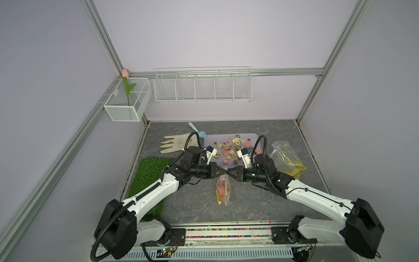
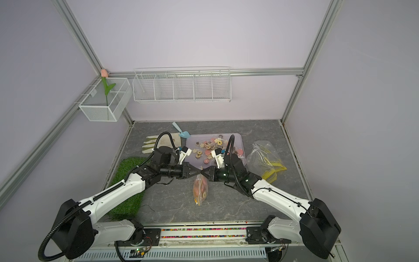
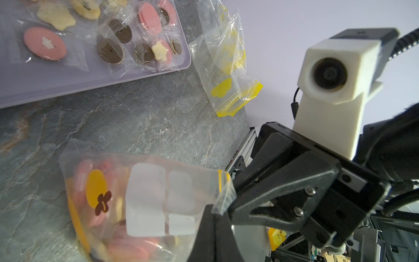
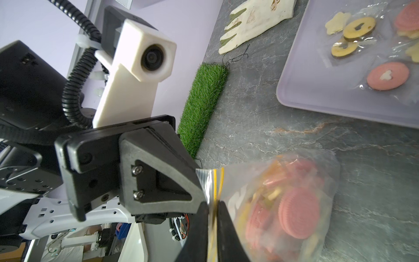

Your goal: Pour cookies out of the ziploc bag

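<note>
A clear ziploc bag (image 1: 222, 191) of wrapped pink and yellow cookies hangs upright at the front middle of the table. My left gripper (image 1: 224, 171) and right gripper (image 1: 227, 170) meet nearly tip to tip, shut on its top edge. In the right wrist view, the yellow zip strip (image 4: 214, 187) runs down between the fingers; the mouth looks closed there. Cookies fill the lower part of the bag (image 3: 104, 192) in the left wrist view. Behind it, the lilac tray (image 4: 314, 93) carries several wrapped cookies, such as a pink one (image 4: 388, 76).
An emptied-looking clear bag with yellow edges (image 1: 285, 159) lies right of the tray. To the left are a glove (image 1: 174, 143), a light-blue scoop (image 1: 202, 134) and a grass mat (image 1: 148, 176). Bare table shows in front of the bag.
</note>
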